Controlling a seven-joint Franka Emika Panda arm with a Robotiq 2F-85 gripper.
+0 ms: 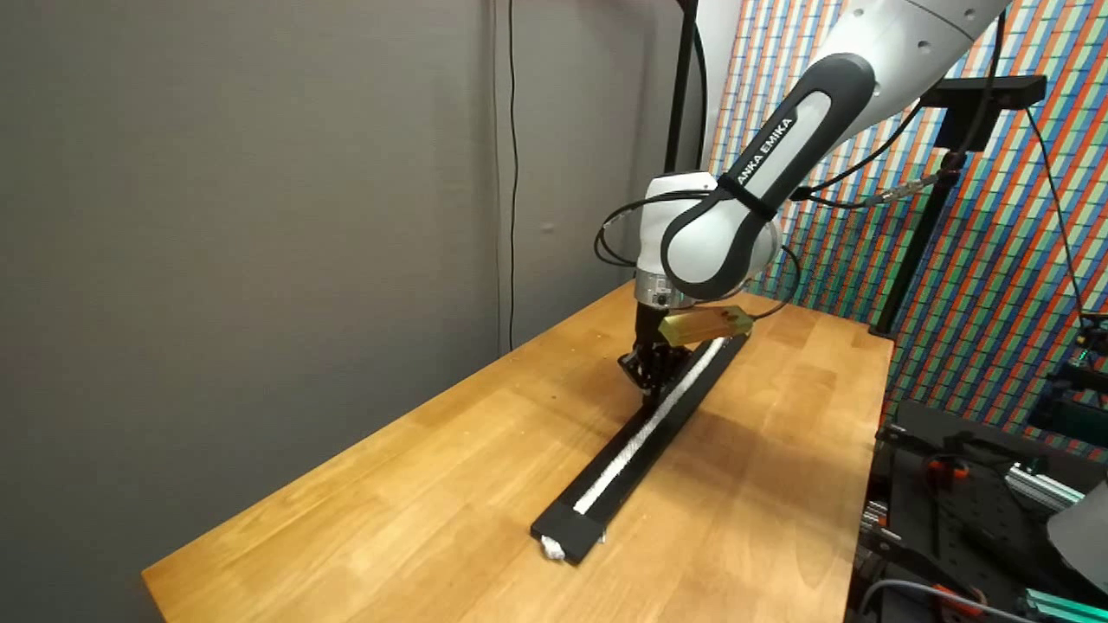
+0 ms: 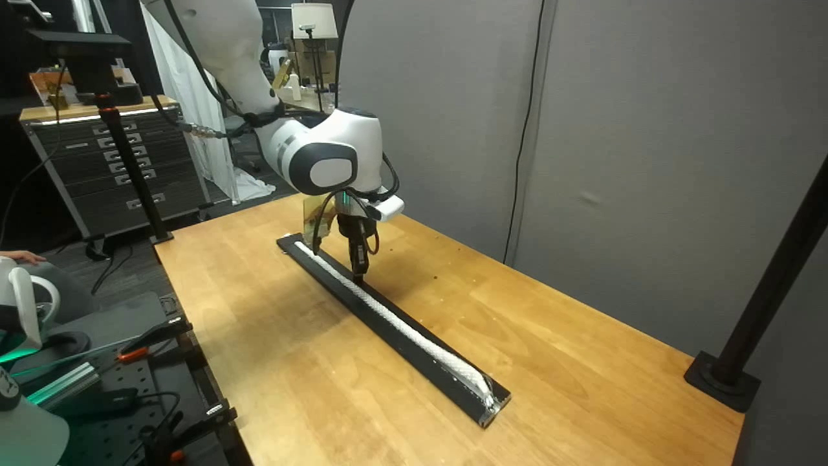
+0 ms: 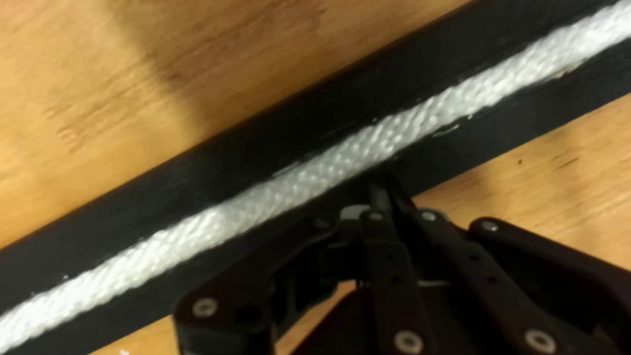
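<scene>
A white braided rope (image 3: 331,171) runs lengthwise along a long black board (image 2: 419,358) lying on the wooden table. The rope (image 1: 635,446) looks nearly straight within the board's middle channel. My gripper is shut, its fingertips down at the board's dark strip just beside the rope, with no rope visible between them. From the second exterior view, the gripper (image 2: 358,278) points straight down at the board's wall-side edge, in its farther half. Whether the tips touch the board cannot be made out.
The wooden table (image 1: 415,498) is bare on both sides of the board. A grey wall (image 1: 312,208) borders its far side. A black post (image 2: 737,326) stands at one table corner, and another stand (image 2: 140,178) at the opposite end.
</scene>
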